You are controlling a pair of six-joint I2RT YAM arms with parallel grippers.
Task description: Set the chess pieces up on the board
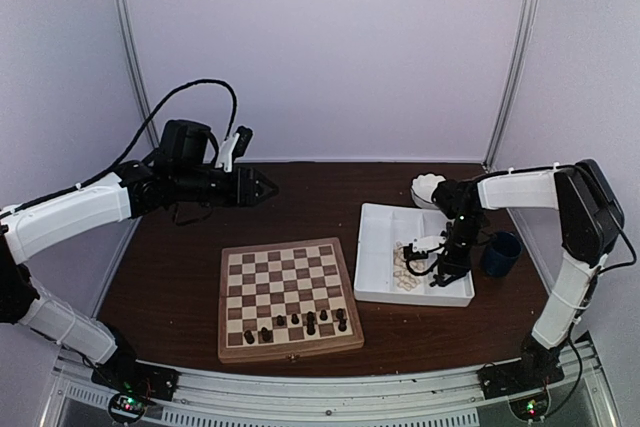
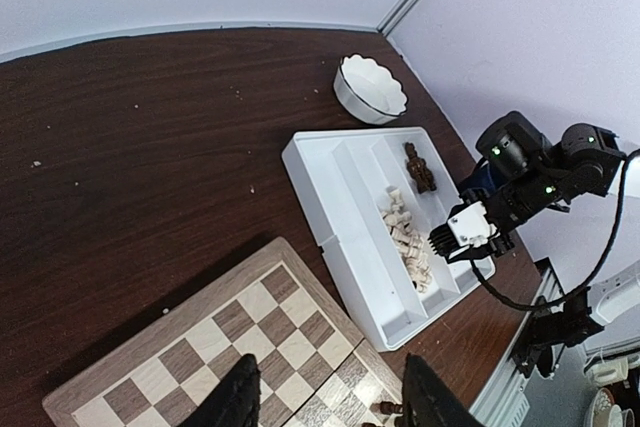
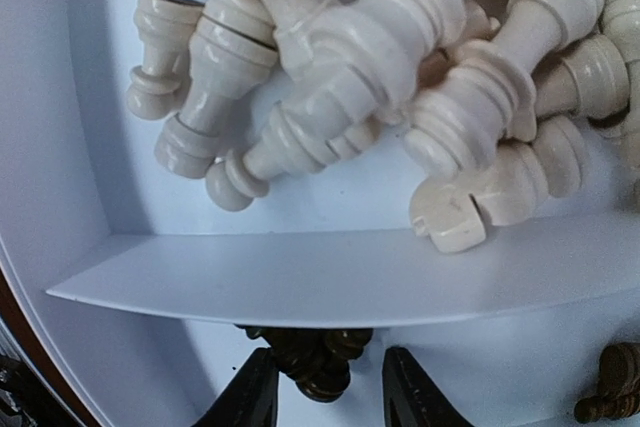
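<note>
Several dark chess pieces (image 1: 311, 323) stand along the near side of the wooden chessboard (image 1: 290, 349); its other squares look empty. To the right is the white divided tray (image 1: 376, 247). Piled in one compartment are cream pieces (image 3: 235, 47). Behind a divider in the right wrist view, dark pieces (image 3: 325, 381) lie partly hidden. Over that compartment my right gripper has its fingers apart; the dark pieces appear between them, and no grip on one shows. My left gripper is open and empty, raised above the table beyond the board's far left.
Behind the tray sits a white bowl (image 2: 370, 87). A dark blue cup (image 1: 501, 254) stands to its right, close to the right arm. One tray compartment (image 2: 328, 182) is empty. Bare table (image 1: 310, 207) lies behind the board.
</note>
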